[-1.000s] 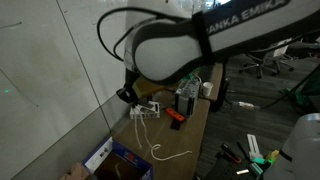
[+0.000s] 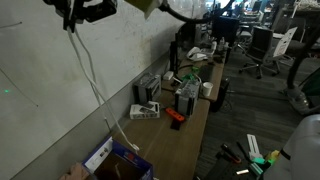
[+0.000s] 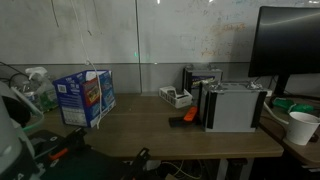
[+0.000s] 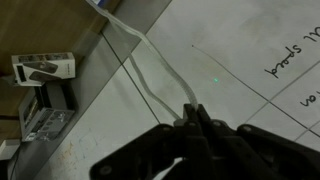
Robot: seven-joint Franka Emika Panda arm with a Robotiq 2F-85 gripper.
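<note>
A white cord (image 2: 90, 69) hangs from my gripper (image 2: 71, 24), high near the wall in exterior view 1. Its lower end reaches down beside a blue box (image 2: 104, 155) at the table's near end. In the wrist view the cord (image 4: 160, 57) runs in two strands from the gripper, whose fingers are shut on it. The blue box (image 3: 72, 103) stands at the left in exterior view 2, and part of the cord (image 3: 99, 91) shows in front of it. The gripper is outside that view.
A white package (image 2: 145, 111), an orange-and-black tool (image 2: 175, 114) and a metal-framed case (image 3: 230, 108) are on the table. A monitor (image 3: 285, 42) and white cup (image 3: 300, 128) stand at the right. The table's front middle is clear.
My gripper has risen and moved left in exterior view 1, carrying the cord's upper end. The lower cord has lifted off the tabletop and straightened, drawing toward the blue box.
</note>
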